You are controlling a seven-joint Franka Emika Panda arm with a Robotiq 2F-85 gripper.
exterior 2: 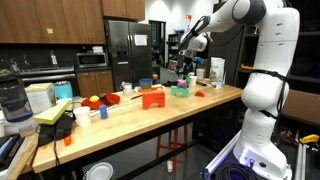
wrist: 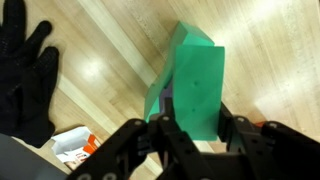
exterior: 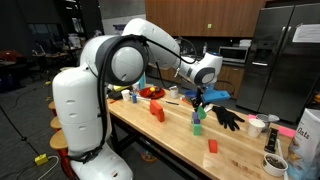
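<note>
My gripper is shut on a green block [wrist: 200, 85], which fills the middle of the wrist view. Beneath it, partly covered, stand another green block [wrist: 190, 37] and a purple one [wrist: 164, 101]. From the front, the held block [exterior: 202, 111] is at the top of a small stack, with the purple block [exterior: 196, 118] under it and a green block [exterior: 197, 129] at the bottom. Whether the held block touches the purple one or hangs just above cannot be made out.
Black gloves [exterior: 227, 118] lie right of the stack. A red block [exterior: 213, 146] rests nearer the front edge, and a larger red object [exterior: 157, 111] stands to the left. White cups [exterior: 256, 127] are at the right. The wooden table's [exterior: 175, 130] front middle is clear.
</note>
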